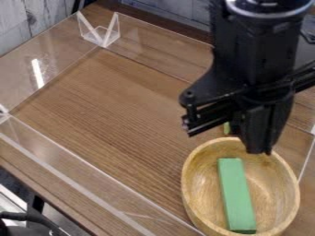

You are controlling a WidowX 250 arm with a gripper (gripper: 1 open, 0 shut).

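A tan oval bowl (198,192) sits at the lower right with a long green block (235,194) lying inside it. My large dark gripper fills the upper right, above and behind the bowl, with its lower end just over the bowl's back rim. Its fingertips are dark and overlap, so their state is hard to make out. A small bit of green shows behind the gripper, above the bowl, mostly hidden.
The wooden table (99,115) is clear across the left and middle. A clear plastic rack (99,29) stands at the back left. Cables lie at the lower left edge.
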